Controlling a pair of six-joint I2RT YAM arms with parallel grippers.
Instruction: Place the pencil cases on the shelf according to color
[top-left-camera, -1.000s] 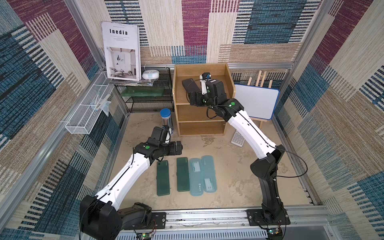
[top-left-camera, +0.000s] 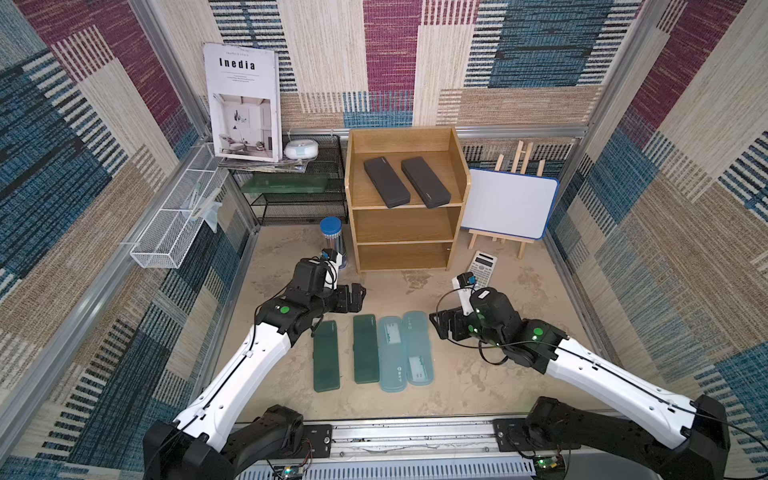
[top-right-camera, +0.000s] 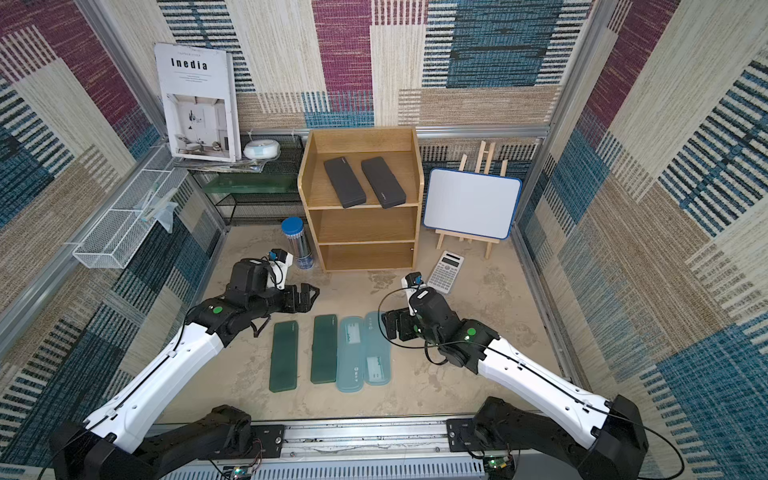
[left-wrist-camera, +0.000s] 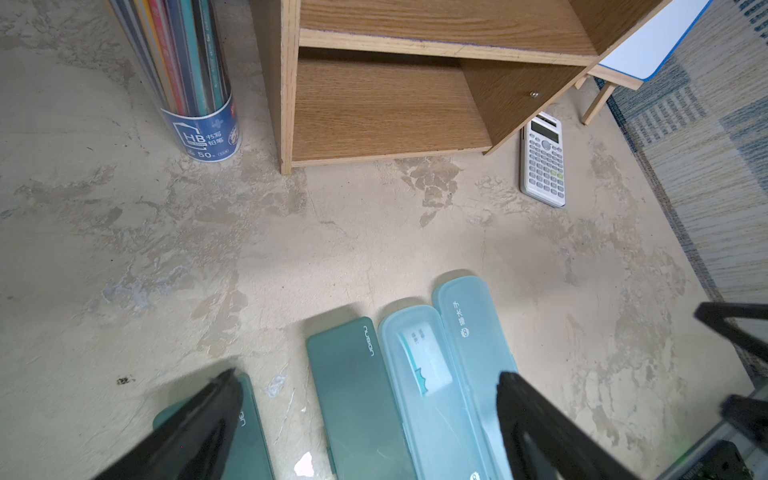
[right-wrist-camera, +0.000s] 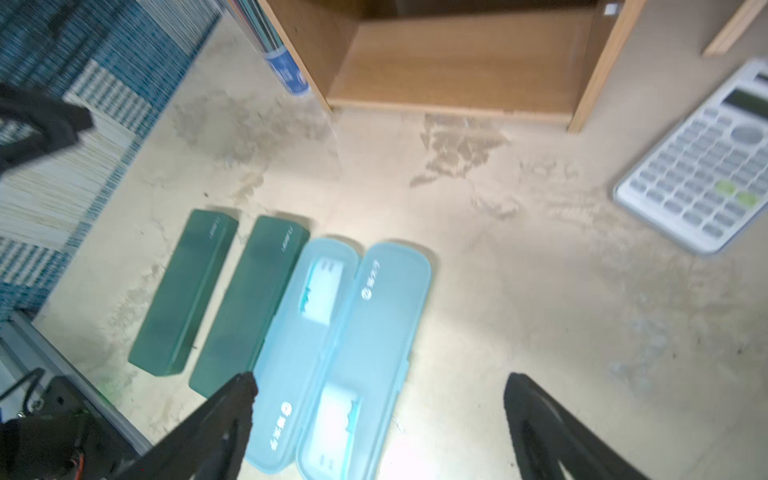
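Note:
Two dark grey pencil cases (top-left-camera: 386, 181) lie on the wooden shelf's top board (top-left-camera: 406, 245). On the table lie two dark green cases (top-left-camera: 325, 356), plus two light blue cases (top-left-camera: 393, 353) side by side. My left gripper hangs above the left green cases, open, with nothing between its fingers. My right gripper stands open above and right of the blue cases, also empty. The shelf's middle and bottom compartments are empty.
A calculator (right-wrist-camera: 693, 156) lies right front of the shelf, a pencil tube (top-left-camera: 331, 228) stands at its left. A whiteboard (top-left-camera: 509, 204) on an easel is at right, wire racks (top-left-camera: 168, 232) at left. Table space before the shelf is clear.
My right arm has pulled back from the top of the shelf down to the table's right side, uncovering the grey cases. The left arm has shifted slightly.

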